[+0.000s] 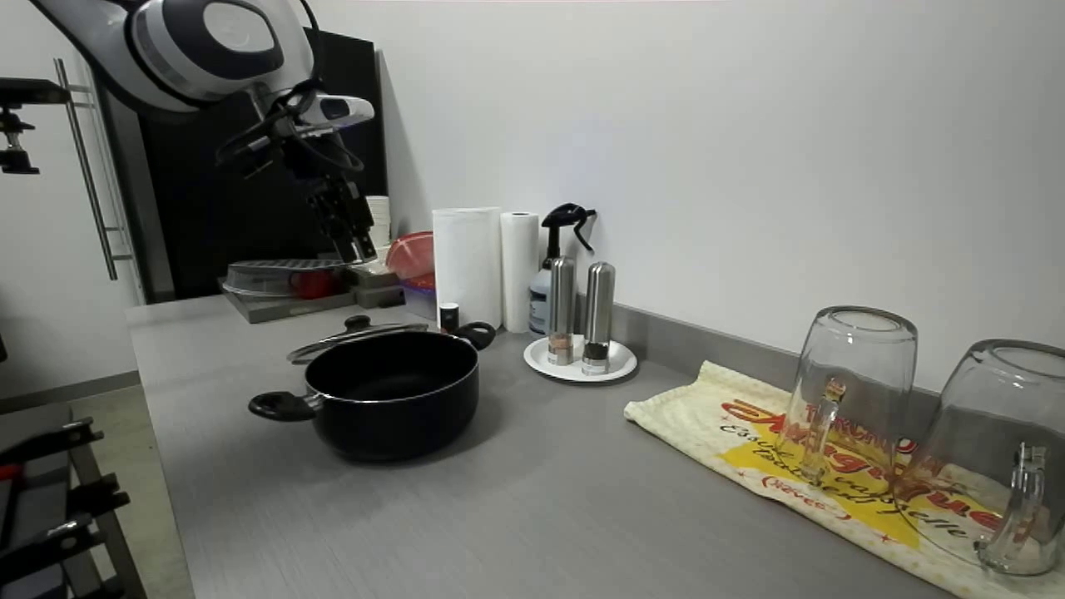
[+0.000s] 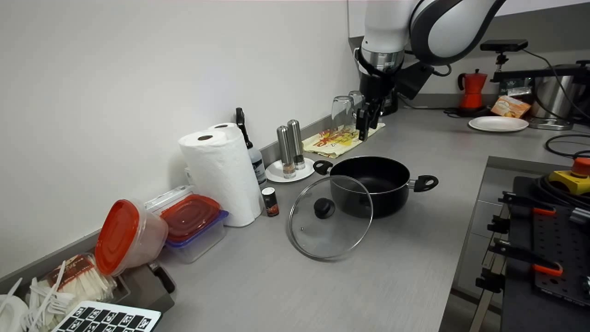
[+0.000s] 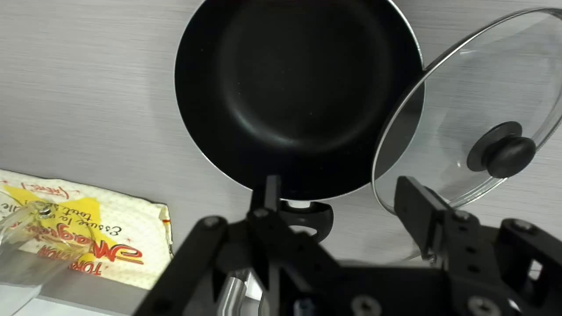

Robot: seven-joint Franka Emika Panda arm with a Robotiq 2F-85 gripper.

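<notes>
My gripper (image 1: 354,251) is open and empty, raised above the counter; the wrist view shows its fingers (image 3: 416,208) spread apart over the pot's edge. Below it stands a black pot (image 2: 381,168) with two handles, uncovered and empty inside. The clear glass lid (image 2: 332,238), with a black knob (image 3: 508,152), sits tilted beside the pot. One side of its rim overlaps the pot's edge, and the opposite side appears to rest on the counter. Nothing links my fingers to the lid's knob.
Two steel mills on a white plate (image 1: 626,361), paper towel rolls (image 1: 467,264) and a spray bottle line the wall. Glass mugs (image 1: 849,389) stand upside down on a printed cloth (image 1: 689,401). A small jar (image 2: 269,202) is near the lid. The front counter is bare.
</notes>
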